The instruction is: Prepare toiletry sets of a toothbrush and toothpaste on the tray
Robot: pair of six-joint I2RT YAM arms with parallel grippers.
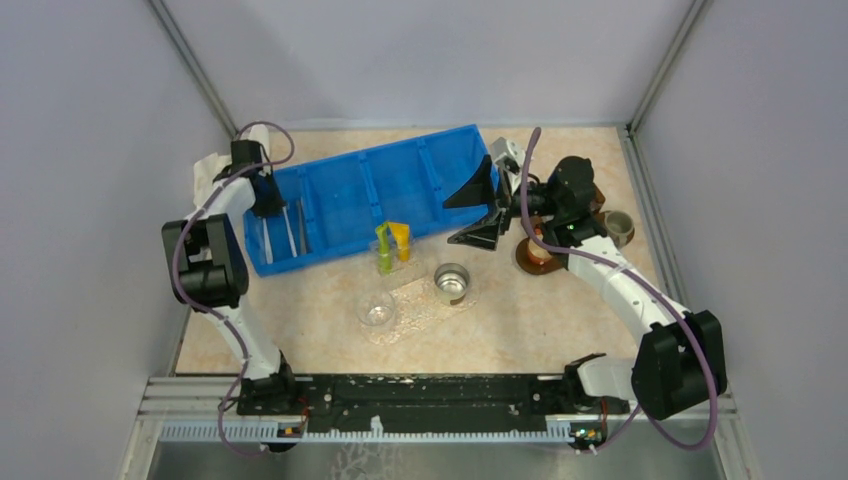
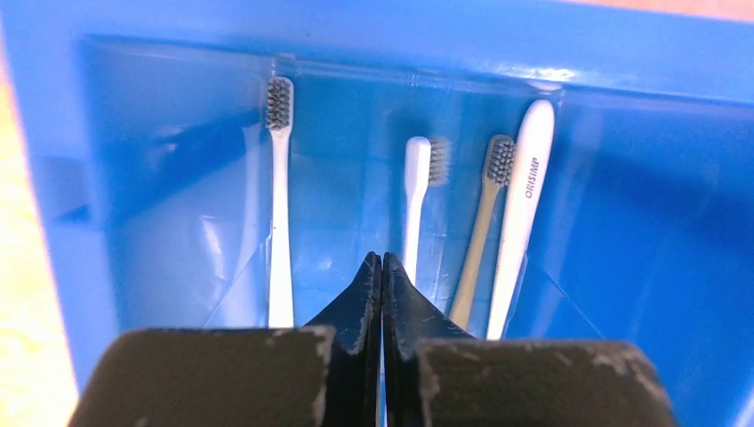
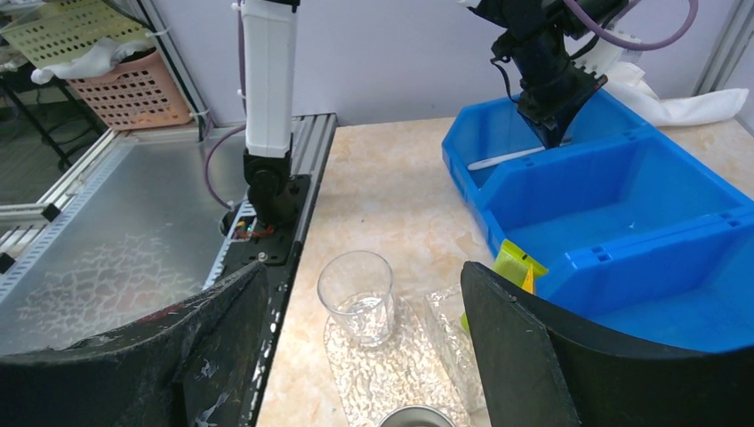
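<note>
Several toothbrushes lie in the leftmost compartment of the blue bin (image 1: 340, 165). In the left wrist view, a white toothbrush (image 2: 415, 178) rests on its side, bristles pointing right, its lower handle running behind my fingers. My left gripper is shut above it, nothing between the fingertips. Left of it lies another white toothbrush (image 2: 280, 196); to the right are a tan toothbrush (image 2: 481, 222) and a thick white one (image 2: 520, 213) marked ORISIMP. Green (image 1: 384, 248) and yellow (image 1: 401, 240) tubes, apparently toothpaste, stand in a clear holder. My right gripper (image 1: 450, 220) is open and empty.
A clear cup (image 1: 377, 309) and a metal cup (image 1: 452, 283) stand on or beside a textured clear mat (image 1: 418, 312). Brown dishes and a grey-green mug (image 1: 619, 228) sit at the right. The tube holder, the cups and the mat lie on the table in front of the bin.
</note>
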